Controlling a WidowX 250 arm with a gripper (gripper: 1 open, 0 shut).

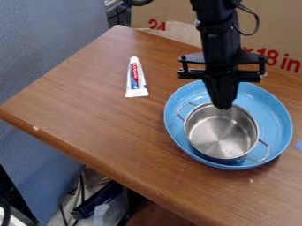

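My black gripper hangs from the top, pointing down, its tip over the back rim of a steel pot with two wire handles. I cannot tell whether the fingers are open or shut, or whether they touch the rim. The pot sits on a blue plate at the right of the table.
A white toothpaste tube lies left of the plate. The wooden table is clear on the left and front. A cardboard box stands behind. A small blue item lies at the right edge.
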